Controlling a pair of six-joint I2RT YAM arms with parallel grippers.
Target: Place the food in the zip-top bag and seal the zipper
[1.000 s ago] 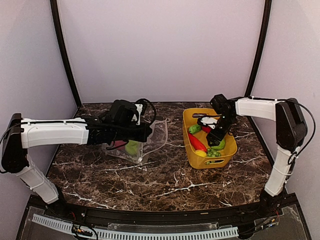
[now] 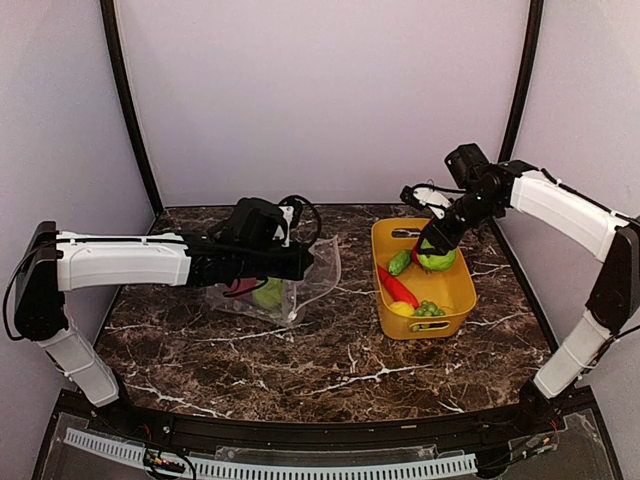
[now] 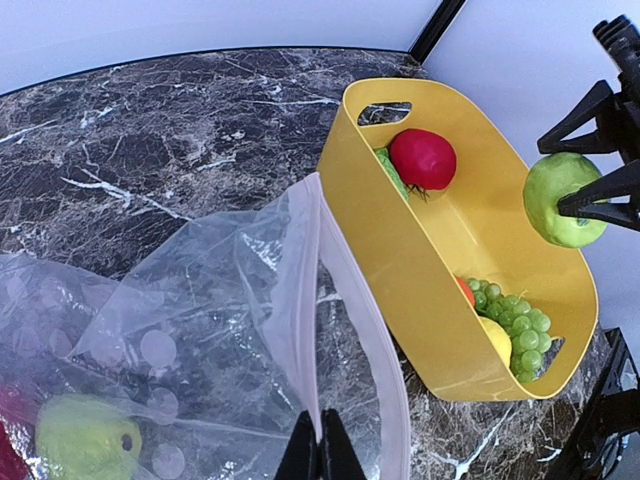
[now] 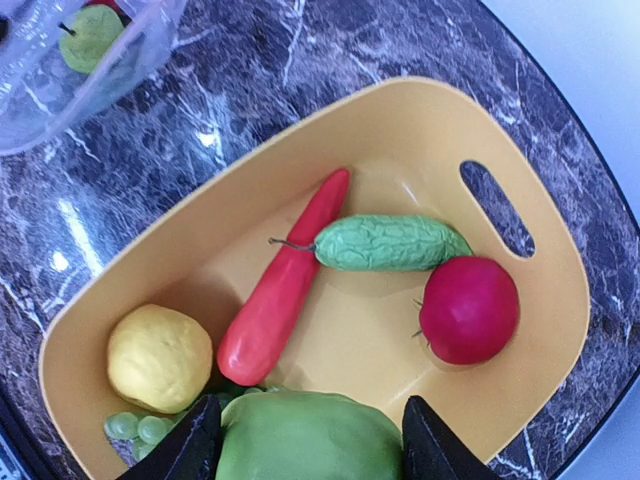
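Observation:
The zip top bag (image 2: 320, 280) lies left of the yellow bin, its rim held up by my left gripper, which is shut on it. A green fruit (image 3: 80, 440) and something red are inside the bag. My right gripper (image 2: 437, 240) holds a round green food (image 3: 550, 200) between its fingers, raised over the bin. The yellow bin (image 2: 460, 300) also holds a red round vegetable (image 4: 470, 310), a red pepper (image 4: 270, 310), a cucumber (image 4: 385, 242), a yellow round food (image 4: 160, 355) and green grapes (image 3: 525, 340).
Dark marble table (image 2: 350, 380) with clear room at the front and behind the bag. Walls stand at the back and both sides.
My right gripper has risen from inside the bin, lifting the round green food. The left arm has shifted very slightly.

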